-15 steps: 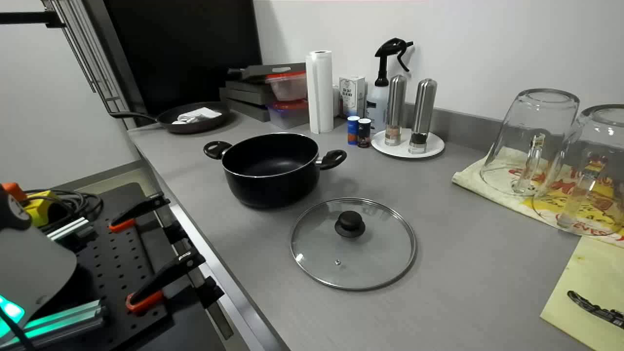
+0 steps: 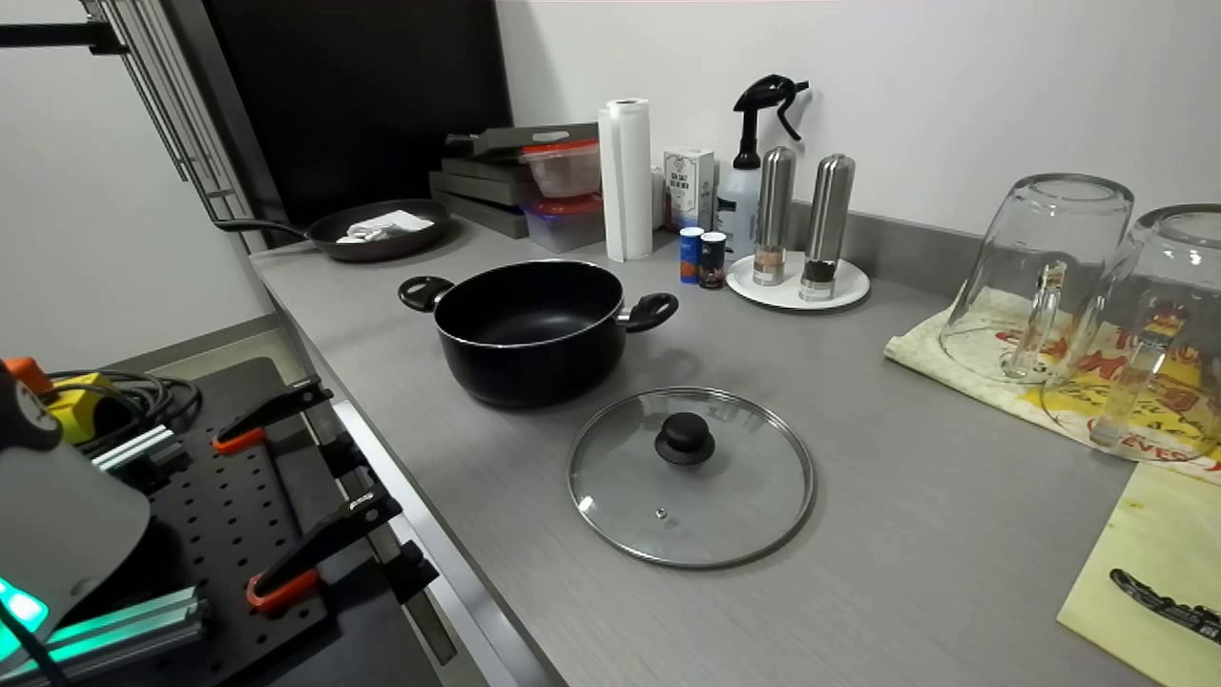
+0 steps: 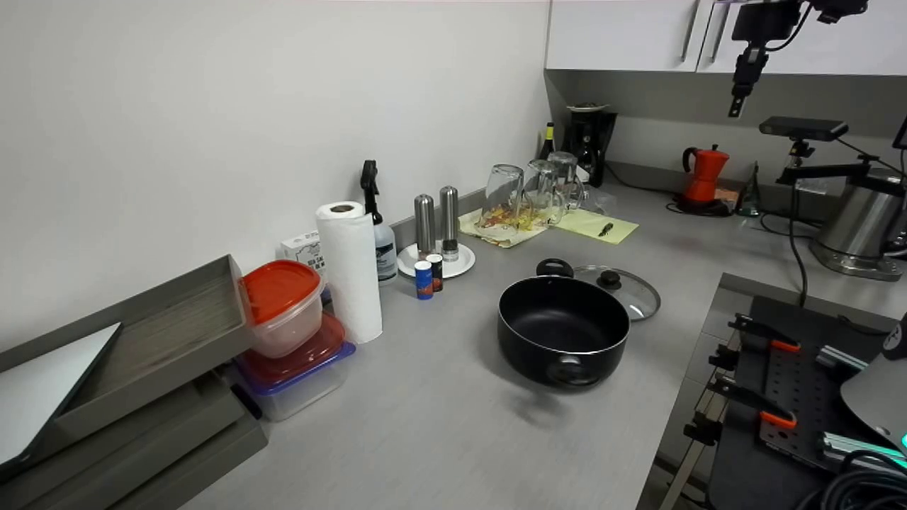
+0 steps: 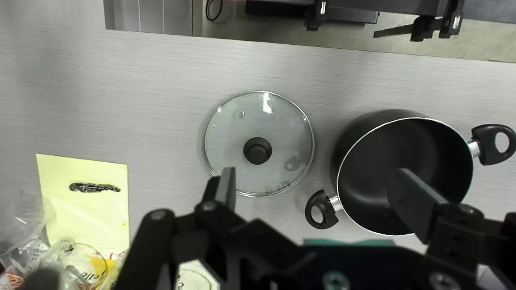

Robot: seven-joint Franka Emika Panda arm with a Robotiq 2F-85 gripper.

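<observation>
A black two-handled pot (image 2: 528, 366) stands upright and uncovered on the grey counter. Beside it, flat on the counter, lies a round glass lid (image 2: 744, 504) with a black knob (image 2: 686, 436). From above, the wrist view has the lid (image 4: 227, 130) near the middle and the empty-looking pot (image 4: 372, 193) to its right. My gripper is open, its fingers wide apart in the foreground and nothing between them. In the second exterior view the gripper (image 3: 736, 109) hangs high above the counter, well clear of both lid and pot.
Two metal grinders stand on a white plate (image 2: 847, 282) near the wall. Glass jugs (image 2: 1019, 286) rest upside down on a cloth. A paper towel roll (image 2: 626, 183), plastic tubs (image 2: 566, 223) and a frying pan (image 2: 395, 241) are farther off. Around the lid the counter is bare.
</observation>
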